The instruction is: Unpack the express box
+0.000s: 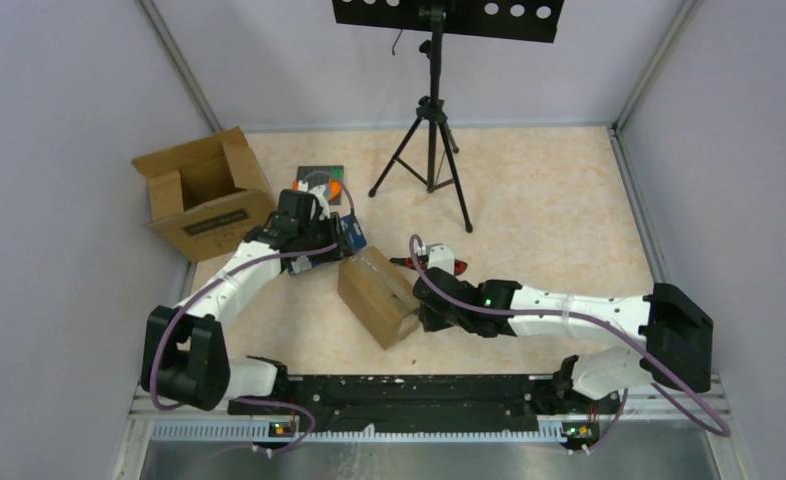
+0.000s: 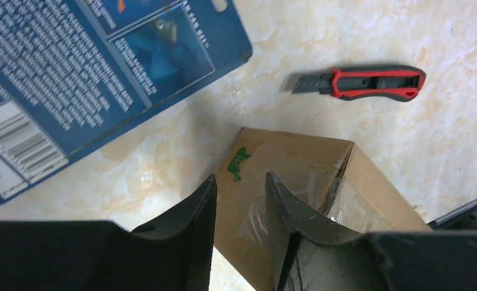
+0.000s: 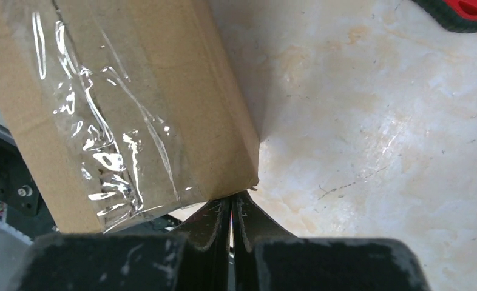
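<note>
The taped brown express box (image 1: 369, 303) lies slanted on the table, its far end toward the left. My left gripper (image 1: 343, 250) is at that far end. In the left wrist view its fingers (image 2: 204, 209) stand part open, with the box's end panel and its green mark (image 2: 237, 163) behind the gap; whether they touch it I cannot tell. My right gripper (image 1: 422, 315) is shut at the box's near right corner, its tips (image 3: 225, 209) against or just under the lower edge, nothing showing between them. Clear tape (image 3: 111, 139) runs along the top. A red-black utility knife (image 2: 378, 82) lies beyond the box.
An open, larger carton (image 1: 217, 225) stands at the far left. A blue printed package (image 1: 353, 232) lies partly under my left arm, with a grey-orange item (image 1: 321, 180) behind it. A black tripod stand (image 1: 434, 115) is at the back. The right side of the table is clear.
</note>
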